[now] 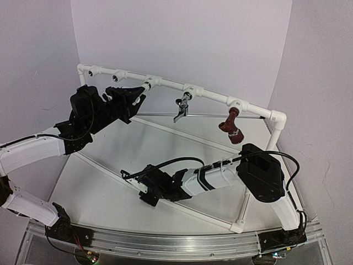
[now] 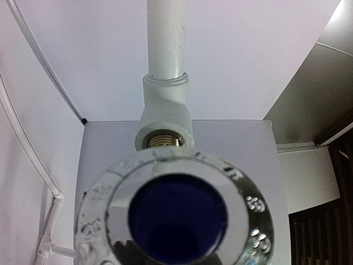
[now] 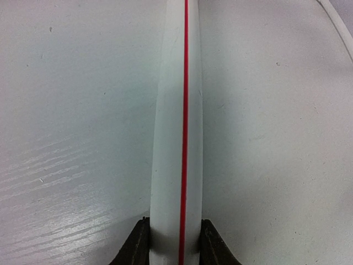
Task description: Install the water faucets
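A white faucet [image 1: 146,86] sits at the mouth of the middle tee on the upper pipe, with my left gripper [image 1: 141,96] shut around it. In the left wrist view its clear round handle [image 2: 248,193] with a dark blue cap [image 2: 177,218] fills the lower middle and hides most of the body. Brass threads [image 2: 164,141] show inside the tee [image 2: 185,124]; how far the faucet is in cannot be seen. Below, my right gripper is shut on the white lower pipe [image 3: 168,138] with a red stripe, one finger against each side.
A chrome faucet [image 1: 182,107] and a dark red faucet [image 1: 231,127] hang from tees to the right. Two tees to the left are bare, one nearer [image 1: 118,75] and one farther [image 1: 94,70]. The board [image 1: 171,138] between the arms is clear.
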